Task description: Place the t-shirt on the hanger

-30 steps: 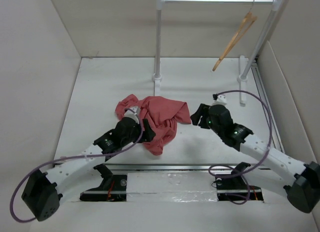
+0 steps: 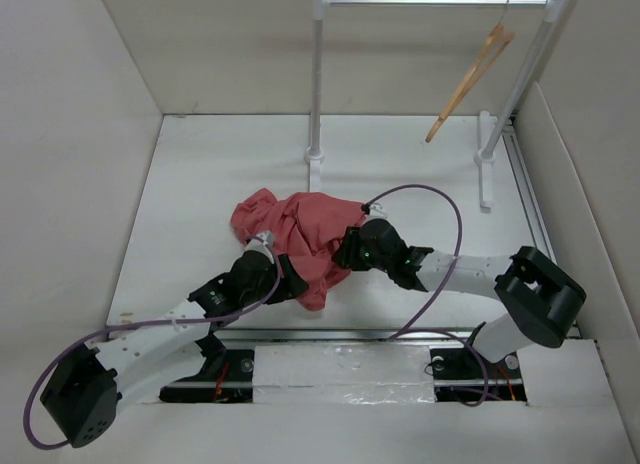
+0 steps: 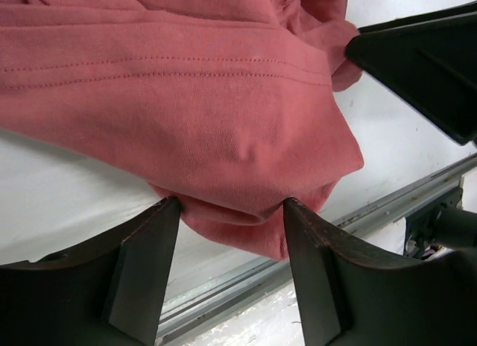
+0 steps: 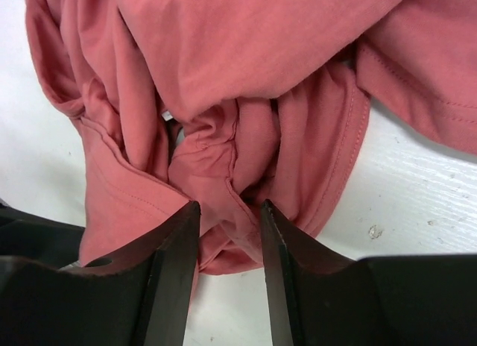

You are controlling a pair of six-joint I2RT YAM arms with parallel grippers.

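A crumpled red T-shirt (image 2: 300, 224) lies on the white floor. My left gripper (image 2: 286, 284) is low over its front part; in the left wrist view its fingertips (image 3: 231, 204) stand apart at a folded hem, part open. My right gripper (image 2: 345, 249) is on the shirt's right side; in the right wrist view its fingertips (image 4: 229, 212) stand apart over bunched folds. Whether either pinches cloth is unclear. A wooden hanger (image 2: 467, 79) hangs from the rail at the back right.
A white rack (image 2: 316, 84) with a metal rail stands at the back. Bare floor (image 2: 190, 174) shows left and behind the shirt. A metal rail edge (image 2: 330, 334) runs along the front, and walls enclose the sides.
My right gripper has swung left from the bare floor onto the shirt's right side. My left gripper has shifted slightly down toward the shirt's front.
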